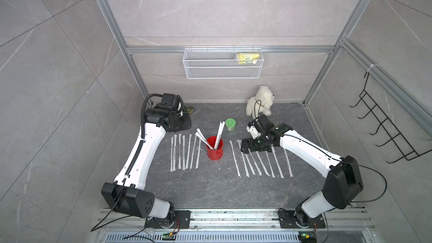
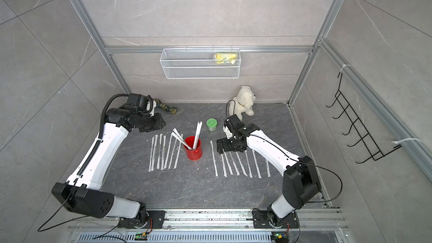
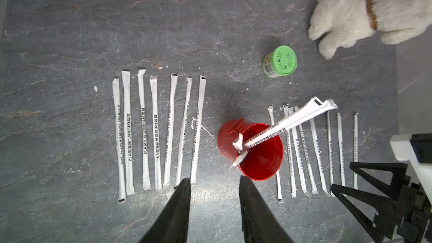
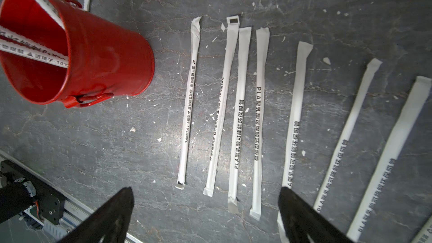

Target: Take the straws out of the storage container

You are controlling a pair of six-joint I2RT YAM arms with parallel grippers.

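Observation:
A red bucket stands mid-table, holding several white paper-wrapped straws that lean out of it. Wrapped straws lie in rows on the table left and right of it. My left gripper is raised over the table, fingers apart with nothing between them, the bucket ahead of it in the left wrist view. My right gripper hangs low over the right row, right of the bucket, open and empty.
A green-lidded jar is behind the bucket; a white plush bear sits at back right, a camouflage item at back left. A wire basket and a black hook rack hang on the walls. The near strip of table is clear.

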